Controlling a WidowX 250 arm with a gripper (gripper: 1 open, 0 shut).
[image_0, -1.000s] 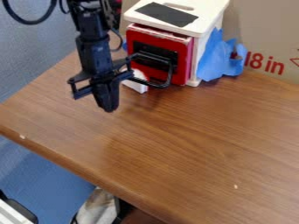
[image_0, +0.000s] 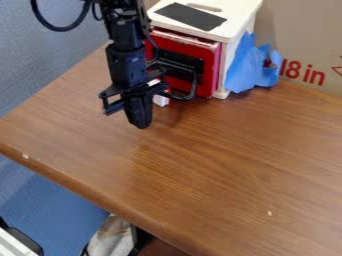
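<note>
My black gripper hangs low over the wooden table, in front of a small white toy oven with a red door and black handle. The gripper's tip points down; whether its fingers are open or shut is unclear. A small white object lies at the oven's lower left, partly hidden behind the gripper.
A blue crumpled item sits right of the oven, before a cardboard sheet. The wooden table is clear at front and right. Its left edge drops to blue flooring.
The arm and gripper have moved slightly right over the last second, closer to the front of the oven.
</note>
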